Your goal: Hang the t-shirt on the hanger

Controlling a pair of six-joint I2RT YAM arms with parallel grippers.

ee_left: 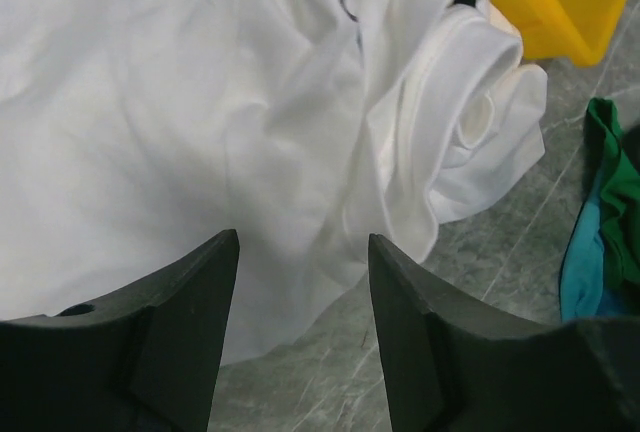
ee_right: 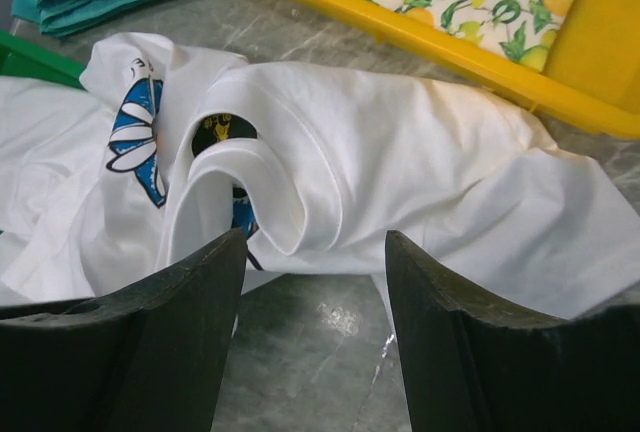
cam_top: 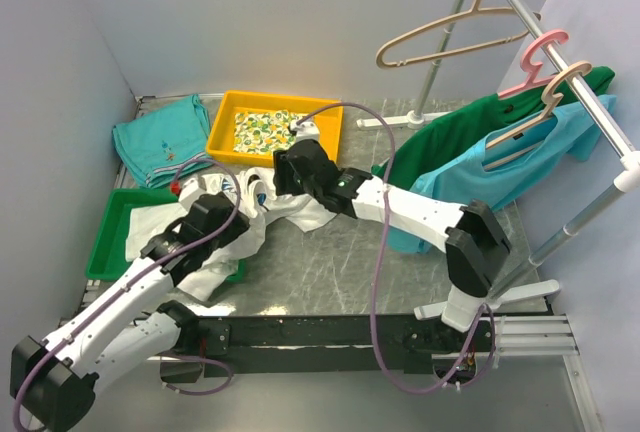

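A white t-shirt lies rumpled, partly over the green bin and partly on the grey table. Its neckline and blue print show in the right wrist view. My left gripper is above the shirt's white cloth, fingers apart with no cloth visibly clamped. Over the shirt's front edge, my right gripper is open, and nothing is held in it. An empty beige hanger hangs on the rail at the back right.
A yellow bin with lemon-patterned cloth stands behind the shirt. Folded teal cloth is at the back left, beside a green bin. Green and blue garments hang at the right, near a pink hanger. Mid-table is clear.
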